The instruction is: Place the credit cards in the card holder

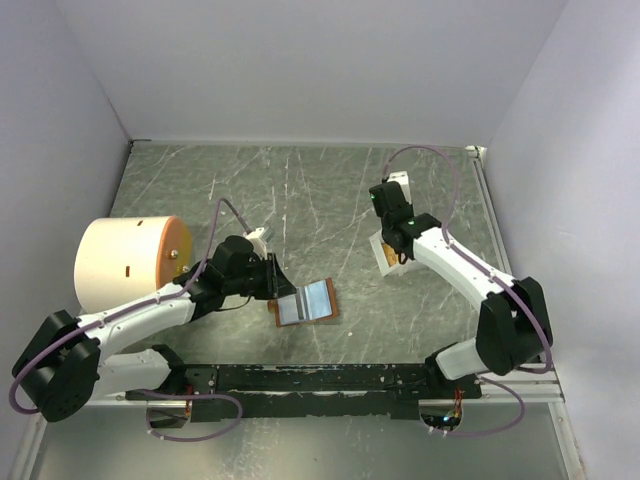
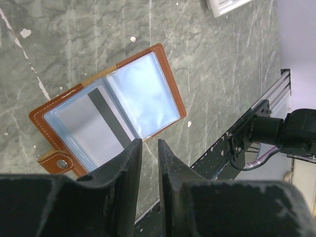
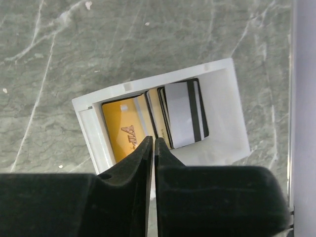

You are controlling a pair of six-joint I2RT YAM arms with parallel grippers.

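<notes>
The brown-edged card holder (image 2: pixel 181 106) lies spread out on the table, its two clear pockets facing up. In one pocket shows a pale card with a dark stripe (image 2: pixel 106 111); the other pocket (image 2: pixel 144 89) looks empty. My left gripper hangs beside the holder, a gap between its fingers and nothing in it. Several overlapping cards, among them an orange card (image 3: pixel 121 123) and a striped grey card (image 3: pixel 178 111), lie in a white tray (image 3: pixel 217 153). Above that tray is my right gripper, its fingertips only a narrow gap apart, with no card visible between them.
A cream cylinder with an orange end (image 1: pixel 125 265) stands at the left of the table. Grey marble tabletop (image 1: pixel 290 190) lies bare between the holder and the tray and behind them. Walls border both sides.
</notes>
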